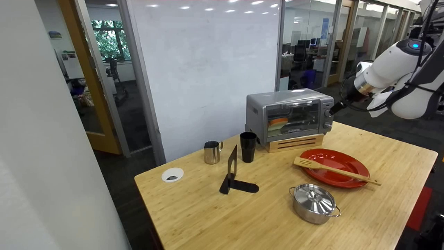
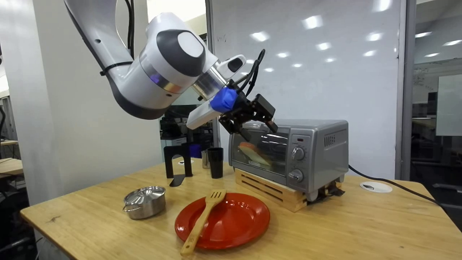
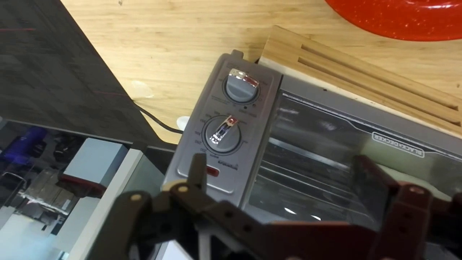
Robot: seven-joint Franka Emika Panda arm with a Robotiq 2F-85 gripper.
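My gripper [image 2: 260, 132] stands open in front of the grey toaster oven [image 2: 328, 145], with no object between its fingers. In the wrist view one of the fingers [image 3: 199, 171] overlaps the control panel, close to the temperature knob [image 3: 223, 133]; the other shows over the glass door [image 3: 312, 169]. The second knob [image 3: 241, 85] lies farther along the panel. Behind the closed door there is something orange and pale green [image 1: 277, 123]. Whether a fingertip touches the oven I cannot tell.
A wooden rack [image 1: 295, 143] sits under the oven's front. Before it lies a red plate [image 1: 333, 160] with a wooden spatula [image 1: 337, 171] across it. A lidded pot [image 1: 314, 204], black bookend [image 1: 237, 183], black cup [image 1: 248, 146] and metal pitcher [image 1: 212, 152] share the table.
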